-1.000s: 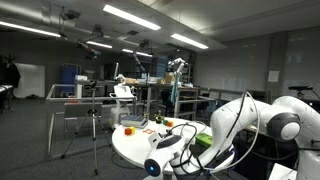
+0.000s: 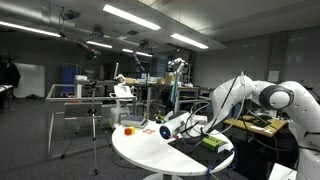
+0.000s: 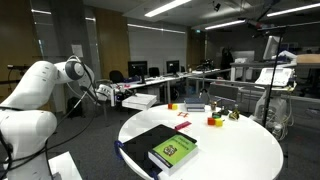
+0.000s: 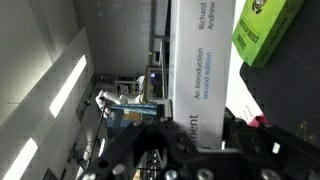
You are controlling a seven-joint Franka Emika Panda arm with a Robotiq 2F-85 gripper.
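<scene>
In the wrist view, a white book [image 4: 198, 60] with its printed spine facing the camera runs down into my gripper, which is shut on it. The spine text reads "An Introduction" and "second edition". From outside, my gripper [image 2: 170, 131] hangs by the far part of the white round table [image 2: 150, 150]; the held book is too small to make out there. In the other exterior view, the arm reaches to the far left, away from a green book [image 3: 173, 151] lying on a dark flat holder [image 3: 140, 148]. That green book [image 4: 262, 22] also shows at the upper right of the wrist view.
Small red and yellow blocks [image 3: 215, 122] lie towards the back of the table, near a red flat item [image 3: 182, 126]. A tripod [image 2: 95, 110] stands beside the table. The table's right part is clear in the second exterior view.
My gripper has risen and drawn back across the table, from low at the near edge to farther from the first exterior camera. The arm's elbow has shifted with it.
</scene>
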